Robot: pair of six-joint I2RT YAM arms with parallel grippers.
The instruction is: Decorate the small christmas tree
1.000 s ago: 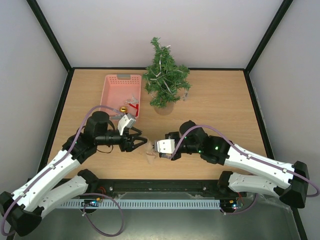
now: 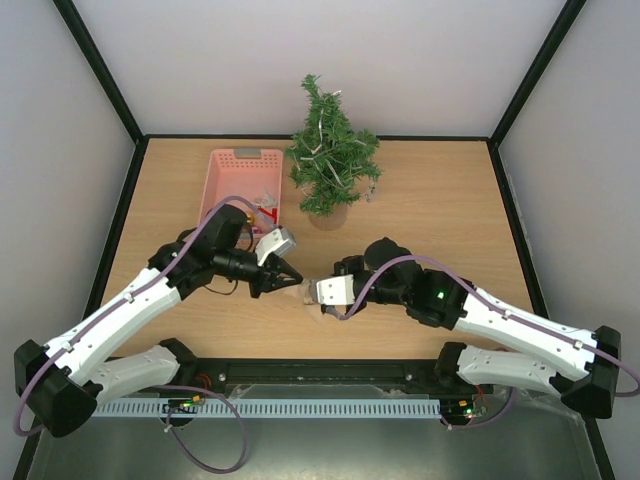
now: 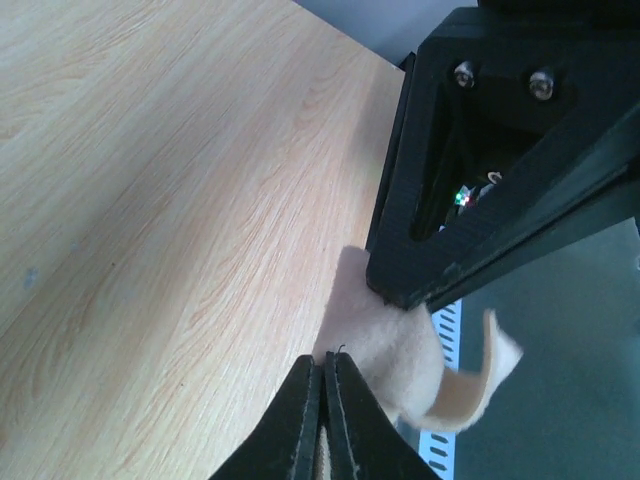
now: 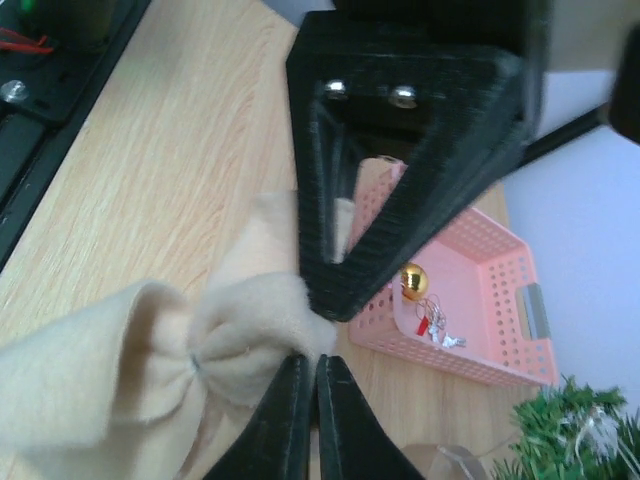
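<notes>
A beige fabric bow (image 4: pixel 225 340) hangs above the table between both grippers, and in the top view it is a small pale patch. My left gripper is shut on one side of it, fabric showing between and behind the fingertips. From the right, my right gripper is shut on the bow close by, the two grippers nearly meeting tip to tip. Loose ends of the bow stick out in both wrist views. At the back of the table stands the small green Christmas tree (image 2: pixel 330 150), with thin silvery pieces on its branches.
Left of the tree is a pink basket (image 2: pixel 211 185). Inside it lie a gold ball (image 4: pixel 413 281) and small red and silver ornaments (image 4: pixel 432 322). The left arm partly covers the basket's front in the top view. The table's right side is clear.
My left gripper has moved right, up to the bow, and its fingers have gone from open to shut. My right arm has barely moved. The tree and basket stay put.
</notes>
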